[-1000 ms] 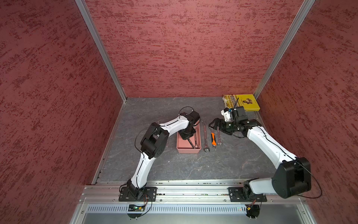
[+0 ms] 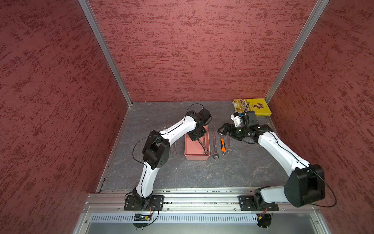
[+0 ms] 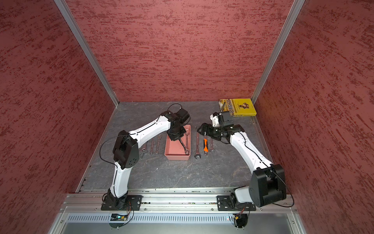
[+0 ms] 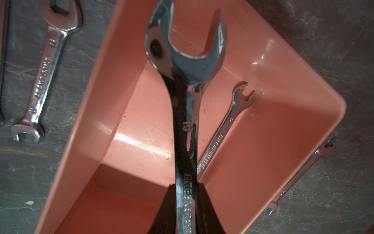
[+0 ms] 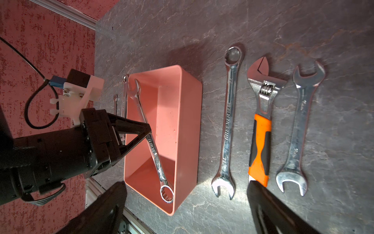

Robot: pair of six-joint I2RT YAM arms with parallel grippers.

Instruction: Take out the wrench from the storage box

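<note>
The pink storage box (image 5: 189, 128) stands on the table with its open side up. A long silver wrench stamped 19 (image 4: 183, 128) is between the fingers of my left gripper, which is shut on its shank above the box. It slants, with its ring end (image 5: 166, 193) at the box's near end. Below it, a smaller wrench stamped 14 (image 4: 220, 136) lies on the box floor. To the right of the box, my right gripper is open over the table, nothing between its fingers.
Right of the box lie a long combination wrench (image 5: 227, 120), an orange-handled adjustable wrench (image 5: 260, 144) and an open-end wrench (image 5: 298, 124). Several wrenches (image 3: 152, 145) lie to its left. A yellow box (image 2: 252, 106) sits at the back right. The front table area is clear.
My left gripper has risen and shifted slightly toward the back, carrying the long wrench up with it. The ring end now shows higher in the box. The right arm has stayed still.
</note>
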